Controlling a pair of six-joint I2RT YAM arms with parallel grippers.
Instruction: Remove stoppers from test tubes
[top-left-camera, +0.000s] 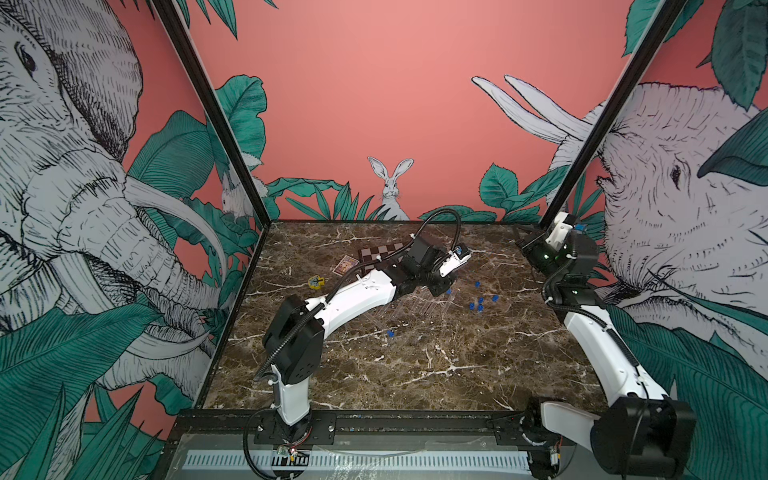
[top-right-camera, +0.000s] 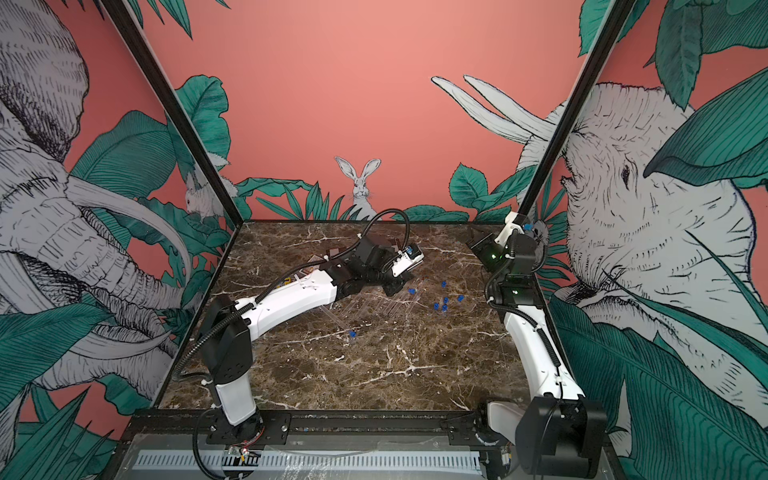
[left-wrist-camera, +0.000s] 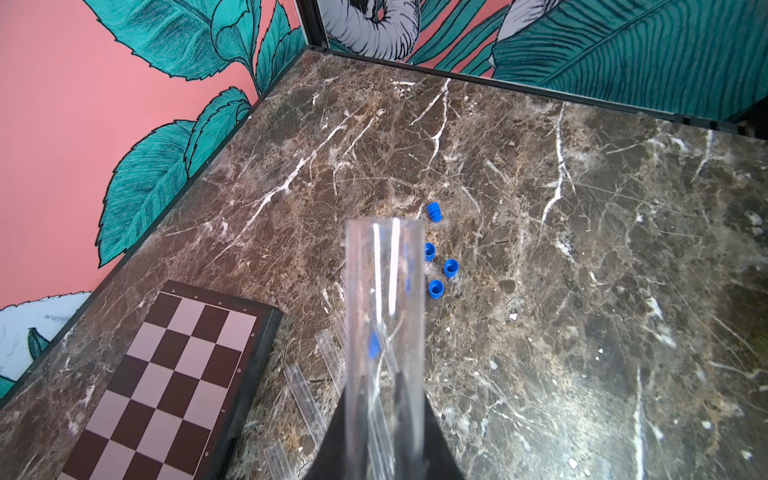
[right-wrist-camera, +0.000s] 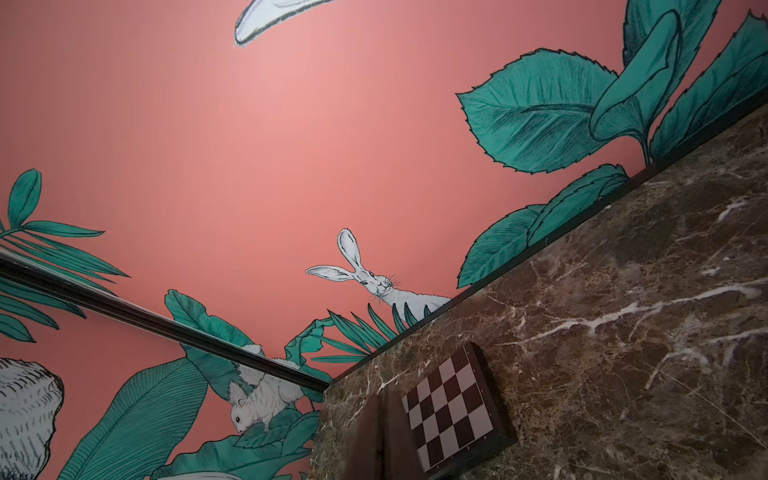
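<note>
In the left wrist view my left gripper is shut on a clear test tube (left-wrist-camera: 384, 280); no stopper shows at its top end. Blue stoppers (left-wrist-camera: 436, 288) lie loose on the marble table beyond it, also seen in both top views, with one stopper (top-left-camera: 390, 333) apart nearer the front. Clear tubes (left-wrist-camera: 304, 404) lie on the table under the held tube. My right gripper is raised at the back right, shut, with nothing visible between its fingers.
A chessboard (left-wrist-camera: 184, 352) lies toward the back, with cards (top-left-camera: 345, 265) and a yellow object (top-left-camera: 316, 281) left of it. The marble table (top-left-camera: 424, 368) is clear along the front and right.
</note>
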